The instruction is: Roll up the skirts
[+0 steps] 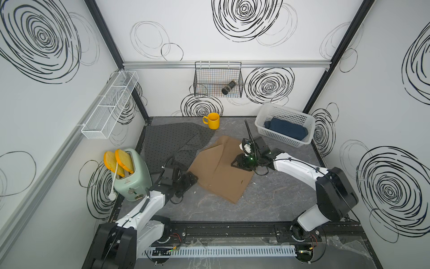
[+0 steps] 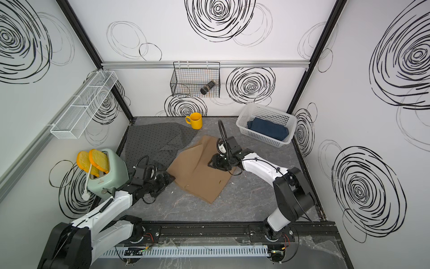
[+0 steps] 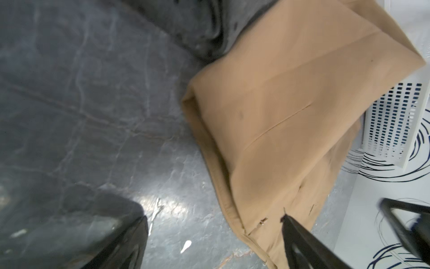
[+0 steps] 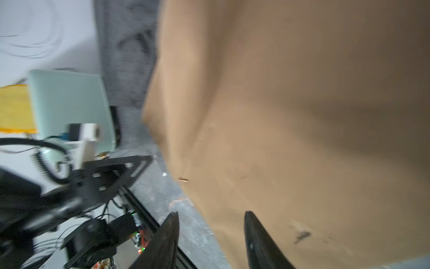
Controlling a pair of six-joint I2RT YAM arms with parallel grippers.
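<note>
The brown skirt (image 1: 219, 174) lies creased on the grey table, its left part folded over on itself. A dark dotted skirt (image 1: 165, 143) lies behind it at the left, touching it. My left gripper is open at the brown skirt's left corner, with nothing held. My right gripper stands apart-fingered over the right part of the brown cloth, nothing visible held between its fingertips; that wrist view is blurred.
A mint toaster (image 1: 133, 181) with bread stands at the left. A yellow mug (image 1: 214, 120) is at the back. A white basket (image 1: 284, 139) holding dark blue cloth sits back right. The front table edge is clear.
</note>
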